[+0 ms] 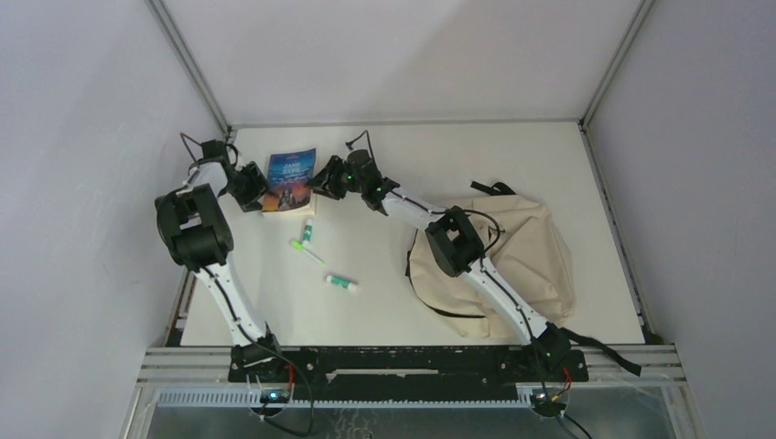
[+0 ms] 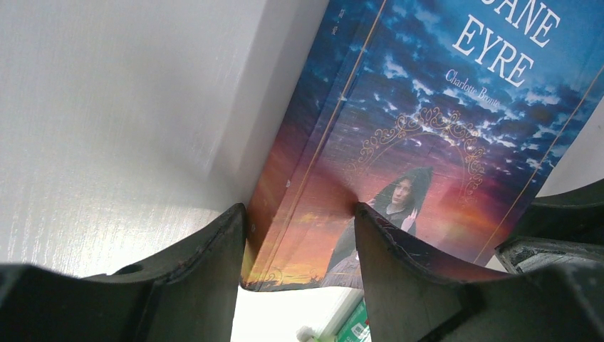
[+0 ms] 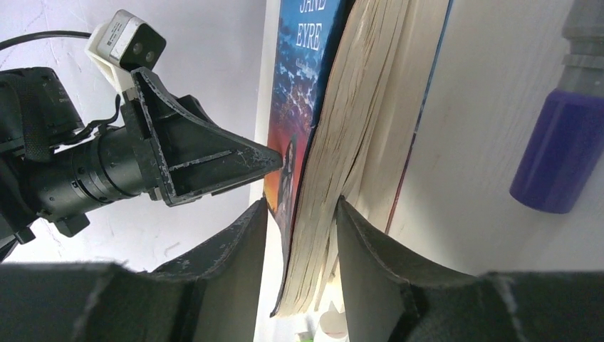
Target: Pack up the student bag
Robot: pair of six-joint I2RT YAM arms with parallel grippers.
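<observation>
A Jane Eyre book [image 1: 291, 174] [image 2: 498, 100] [image 3: 299, 85] lies at the back left, its own pale pages showing under the cover. At its left side is my left gripper [image 1: 260, 190], fingertips at the cover's lower spine corner. My right gripper [image 1: 320, 181] is at the opposite, page-edge side, its fingertips on either side of the book's edge. How firmly either one grips is unclear. A beige cloth bag [image 1: 540, 256] lies flat at the right, partly under the right arm.
Two small tubes [image 1: 307, 232] [image 1: 340, 283] and a green pen [image 1: 308, 252] lie below the book. A purple-capped tube lies close by in the right wrist view. The table's middle and back right [image 1: 430, 155] are clear.
</observation>
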